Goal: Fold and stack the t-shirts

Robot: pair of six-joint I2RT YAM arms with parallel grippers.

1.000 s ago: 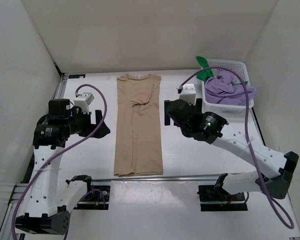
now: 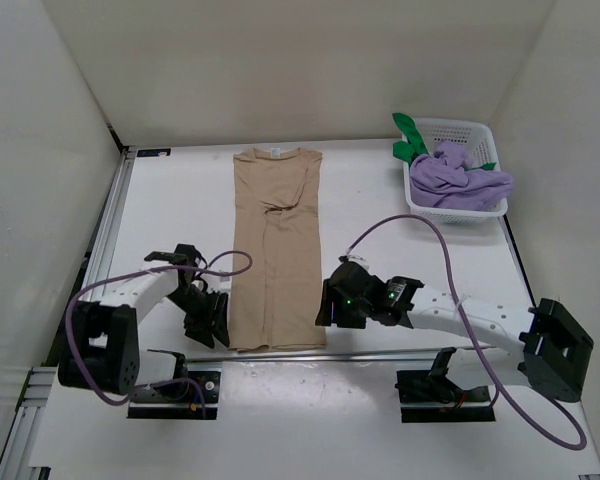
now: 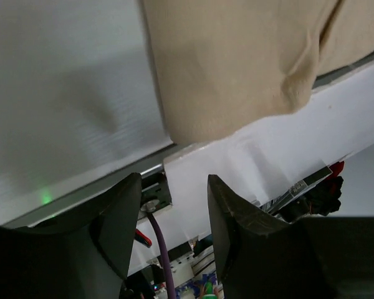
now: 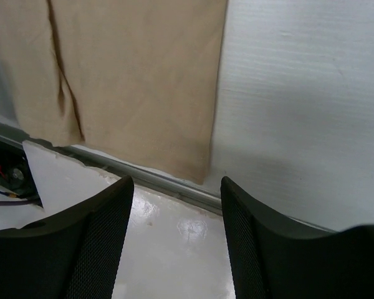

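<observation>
A tan t-shirt (image 2: 248, 260) lies lengthwise on the white table, its sides folded inward and its collar at the far edge. Its hem reaches the table's near edge. My left gripper (image 2: 208, 340) is just left of the hem's left corner. In the left wrist view the fingers (image 3: 119, 215) stand apart with nothing between them, short of the cloth (image 3: 237, 68). At the right side of the hem is my right gripper (image 2: 332, 318). The right wrist view shows its fingers (image 4: 109, 215) spread and empty, with the shirt's corner (image 4: 196, 165) just beyond them.
A white basket (image 2: 450, 214) at the back right holds purple cloth (image 2: 455, 180), and green cloth (image 2: 410, 140) hangs over its side. Bare table lies on both sides of the shirt. A metal rail (image 2: 360, 354) runs along the near edge.
Both grippers have come down towards the near edge, the left one from farther back on the left and the right one from beside the shirt's middle. The shirt looks unmoved.
</observation>
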